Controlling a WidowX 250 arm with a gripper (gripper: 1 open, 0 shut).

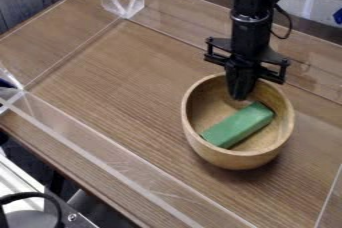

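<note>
A light wooden bowl (201,122) sits on the right half of the wooden table, holding a green rectangular block (238,124) lying at an angle on its bottom. My black gripper (243,82) hangs over the back rim of the bowl, its lower part reaching into the bowl's far side, behind the block. It looks shut, with nothing visible between its fingers, though the tips are dark and small.
Clear plastic corner pieces (123,2) stand at the table's back left and at its left edge. A black cable (30,200) lies at the bottom left. The left and middle of the table are otherwise clear.
</note>
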